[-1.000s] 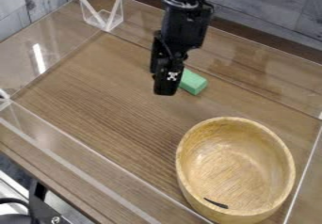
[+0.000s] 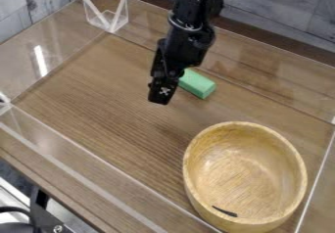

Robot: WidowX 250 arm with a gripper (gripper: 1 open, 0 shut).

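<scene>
The black gripper [image 2: 165, 75] hangs over the middle of the wooden tray floor, open, with nothing visible between its fingers. Just right of it a small green block [image 2: 197, 83] lies on the wood, partly behind the arm's lower parts.
A large round yellow bowl [image 2: 244, 174] fills the lower right. Clear plastic pieces stand at the top left corner and left edge. Dark cables show at the bottom left. The left and centre of the floor [image 2: 98, 119] are free.
The gripper and arm have shifted slightly down and left in the view and changed angle. The green block and bowl have not visibly moved.
</scene>
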